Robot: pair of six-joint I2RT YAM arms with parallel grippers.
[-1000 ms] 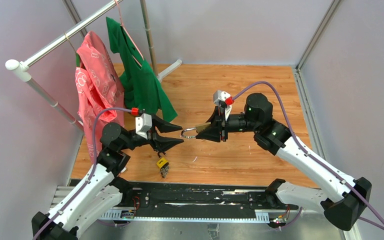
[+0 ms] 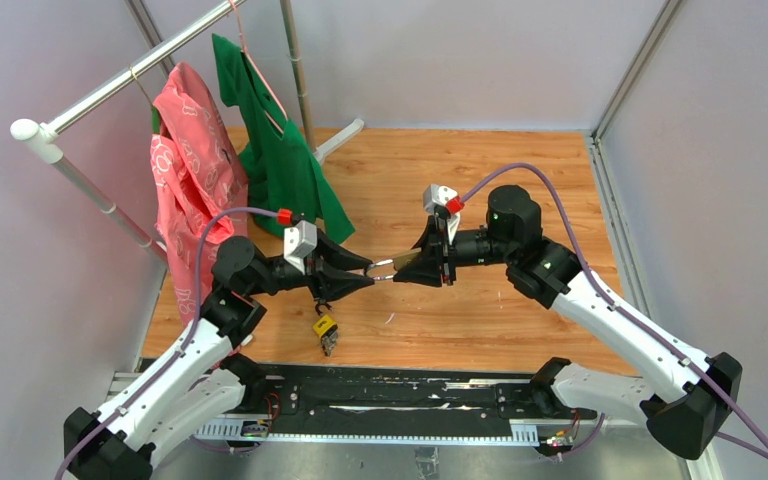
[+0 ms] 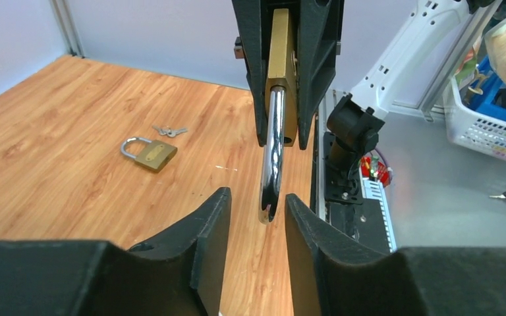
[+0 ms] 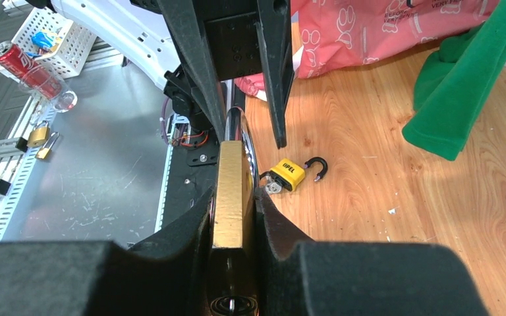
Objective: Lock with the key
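Note:
A brass padlock (image 4: 229, 197) with a long silver shackle (image 3: 272, 158) is held in the air by my right gripper (image 2: 410, 266), which is shut on its body. My left gripper reaches in from the left, part open, its fingertips either side of the shackle's curved end; contact is unclear. On the wooden table (image 2: 480, 330) lie a yellow padlock with dark shackle raised and keys beside it, and, in the left wrist view, another brass padlock (image 3: 153, 155) with loose keys (image 3: 170, 131).
A rack (image 2: 100, 100) with a pink bag (image 2: 190, 160) and green cloth (image 2: 280, 180) stands at the left. Outside the wood, in the wrist views, are white baskets (image 3: 474, 131), a can and more padlocks. The table's back right is fairly clear.
My left gripper has moved right onto the padlock's shackle end, and its fingers have drawn closer together. The right gripper has shifted very slightly.

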